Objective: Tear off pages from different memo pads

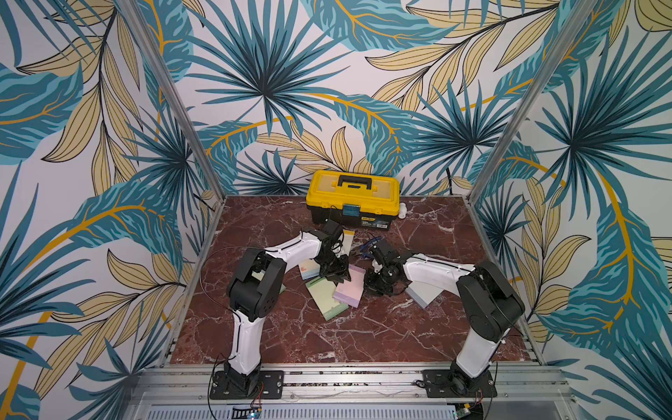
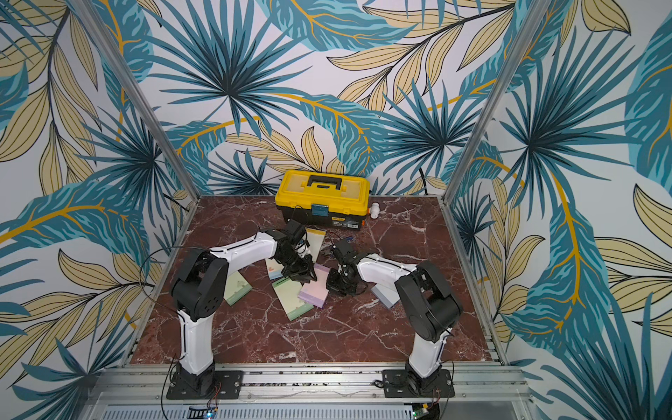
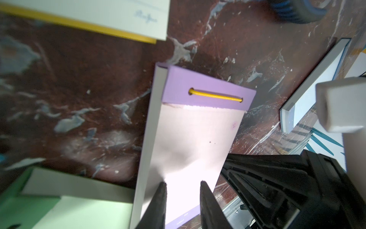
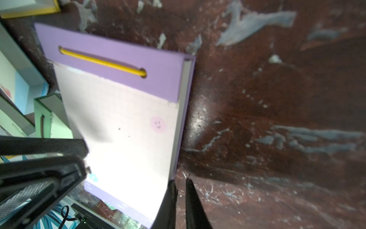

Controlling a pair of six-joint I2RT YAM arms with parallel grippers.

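Note:
A pink memo pad point(image 1: 348, 290) with a purple binding strip point(image 3: 207, 85) and yellow cord lies mid-table, overlapping a green pad point(image 2: 290, 301). My left gripper is over the pink pad's white sheet, fingertips slightly apart, nothing seen between them. My right gripper is at the pad's right edge, fingertips slightly apart, one at the edge, the other over bare table.
Other pads lie around: a grey one point(image 1: 425, 294) at right, a green one point(image 2: 234, 290) at left, a yellow-edged one point(image 2: 313, 238) behind. A yellow toolbox point(image 1: 353, 189) stands at the back. The front table is clear.

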